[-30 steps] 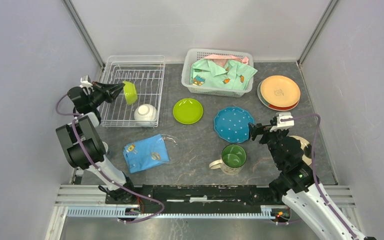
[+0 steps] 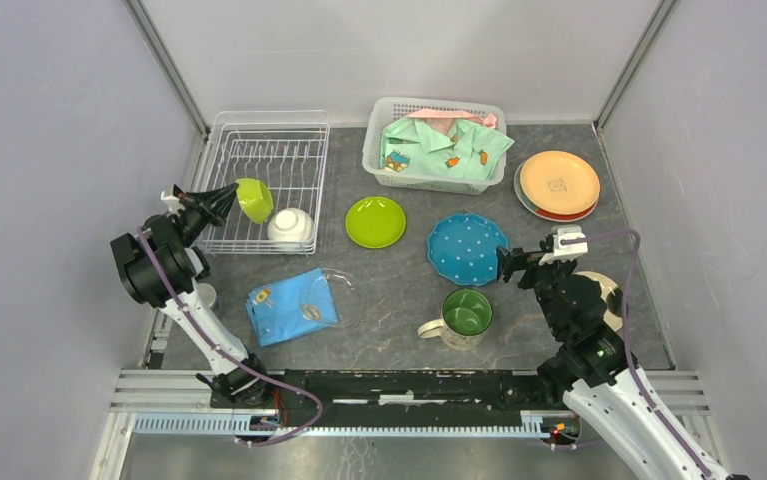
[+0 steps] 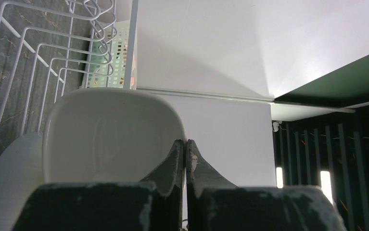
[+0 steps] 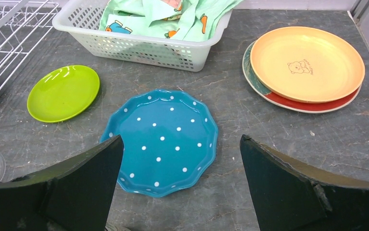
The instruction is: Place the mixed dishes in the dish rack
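My left gripper (image 2: 233, 189) is shut on the rim of a green bowl (image 2: 255, 203), held tilted over the wire dish rack (image 2: 264, 117) at the left, beside a white bowl (image 2: 289, 225). In the left wrist view the held bowl's pale interior (image 3: 105, 134) fills the lower middle. My right gripper is open above the right side of the table, by a blue dotted plate (image 2: 464, 245). Also on the table are a green plate (image 2: 375, 222), stacked orange and red plates (image 2: 559, 182) and a large mug (image 2: 466, 315).
A basket (image 2: 434, 184) with cloths stands at the back middle. A folded blue cloth (image 2: 285, 306) and a clear item lie at the front left. A pale round dish lies partly hidden under the right arm. Bare table shows between the plates.
My left gripper has moved slightly toward the front and left with the green bowl, whose tilt has shifted a little. The right arm is still.
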